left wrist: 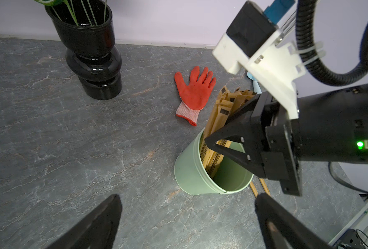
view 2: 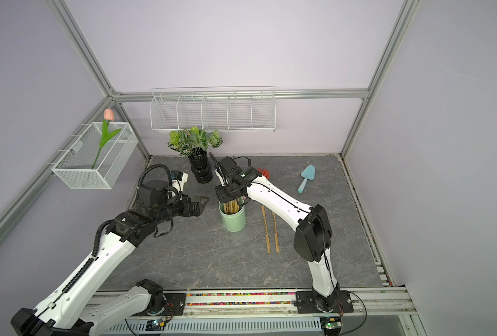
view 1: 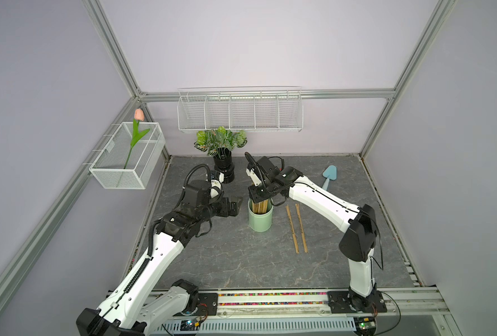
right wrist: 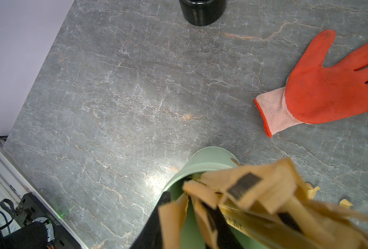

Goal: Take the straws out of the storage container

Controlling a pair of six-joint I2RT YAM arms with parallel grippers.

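A green container (view 1: 259,223) stands mid-table holding paper-wrapped straws (left wrist: 217,120), which lean against its rim. My right gripper reaches down into the container's mouth among the straws, its fingers part open; whether anything is pinched is unclear behind the paper in the right wrist view. My left gripper (view 1: 234,207) hangs left of the container, open and empty. Two long straws (view 1: 292,229) lie on the table right of the container.
A black vase (view 1: 224,168) with plants stands at the back, a red glove (left wrist: 194,93) and a blue trowel (view 1: 329,172) behind the container. Wire baskets (view 1: 239,112) hang on the walls. The front table is clear.
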